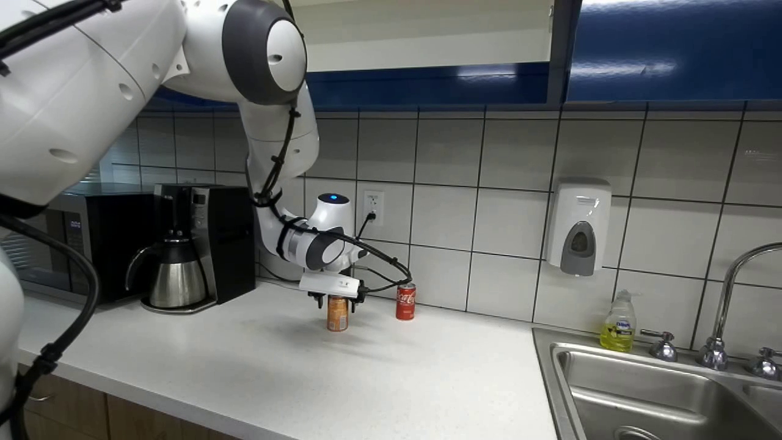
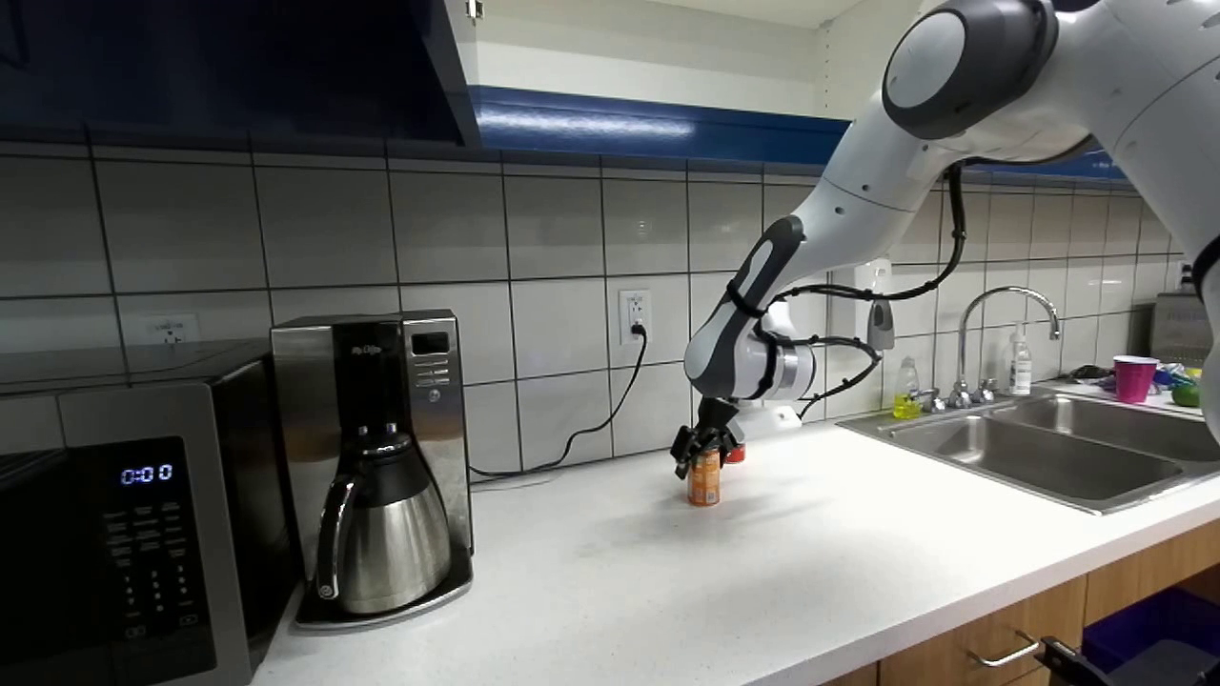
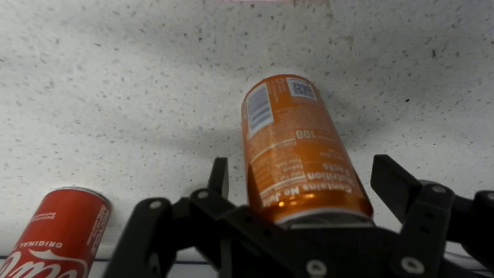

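Note:
An orange can (image 3: 296,148) stands upright on the counter, between the spread fingers of my gripper in the wrist view. Bare counter shows on each side of the can, so neither finger touches it there. In exterior view 1 the orange can (image 1: 337,315) has its top hidden behind the gripper (image 1: 335,302), which points down over it. The second exterior view has the same can (image 2: 704,478) below the dark fingers. A red Coca-Cola can (image 1: 405,302) stands apart to the right, near the wall; the wrist view has this red can (image 3: 58,236) at lower left.
On the left are a coffee maker (image 2: 372,457) and a microwave (image 2: 126,514). A steel sink (image 1: 660,396) with a soap bottle (image 1: 619,322) lies to the right. The counter's front (image 1: 366,374) is clear. Blue-edged cabinets (image 1: 432,87) hang above.

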